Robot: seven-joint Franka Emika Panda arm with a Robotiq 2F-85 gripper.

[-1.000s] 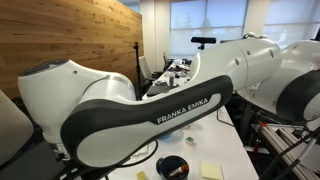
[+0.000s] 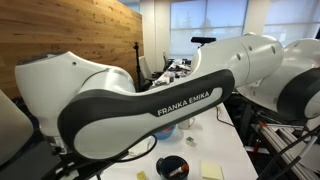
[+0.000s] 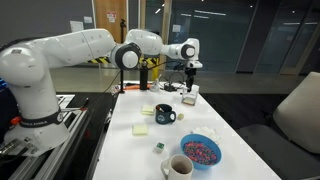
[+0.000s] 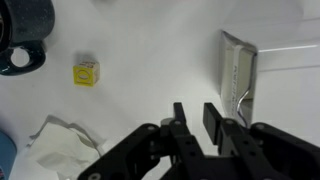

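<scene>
In the wrist view my gripper stands partly open over the white table, with nothing visible between its fingers. Ahead and to its right lies a pale, box-like object [image 4: 238,70] with a shiny metallic side, apart from the fingertips. A small yellow block [image 4: 87,72] sits to the left, close to a dark mug [image 4: 22,35]. Crumpled white cloth or tissue [image 4: 62,150] is at the lower left. From the second exterior view, the gripper [image 3: 190,86] appears above or near a small white object [image 3: 189,99] at the table's far end; the exact gap cannot be judged.
A blue bowl [image 3: 200,151] of small reddish pieces and a light mug [image 3: 180,169] stand toward the near end. A green-marked cube [image 3: 158,147] and pale yellow squares [image 3: 140,129] lie on the table. Much of the tabletop between them is bare.
The arm has shifted slightly up in the first exterior view. The mug and pale yellow square there have stayed put.
</scene>
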